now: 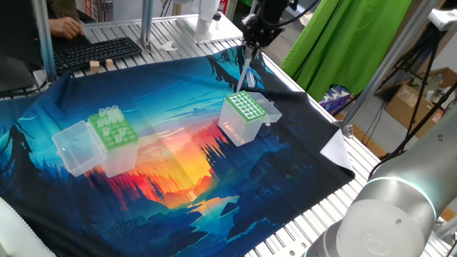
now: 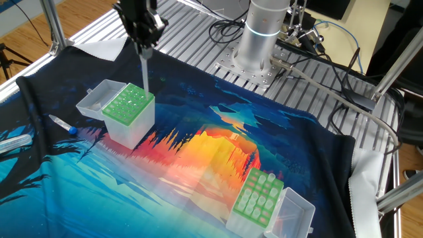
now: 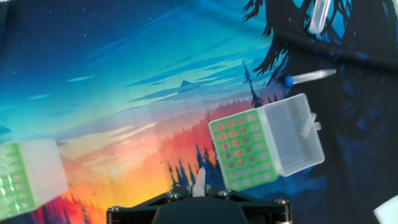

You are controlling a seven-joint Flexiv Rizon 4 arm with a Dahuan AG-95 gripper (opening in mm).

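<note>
My gripper (image 1: 251, 47) is shut on a long, clear pipette tip (image 2: 145, 76), which hangs down slightly slanted. In both exterior views, the tip's lower end lines up with an edge of the green-topped box (image 1: 243, 118); whether it touches cannot be told. That box shows a grid of holes and no tips standing out of it. The wrist view has the held tip (image 3: 199, 185) pointing forward, left of the green grid (image 3: 242, 149). A second green-topped box (image 1: 121, 153) carries several clear tips (image 2: 256, 198) standing in its holes.
Each box has an open clear lid, one (image 1: 77, 148) beside the tip-filled box and another (image 3: 293, 134) beside the other. A blue-capped tube (image 2: 64, 125) and another clear tube (image 2: 14, 143) lie on the cloth. Between the boxes the printed cloth (image 1: 175, 153) is free.
</note>
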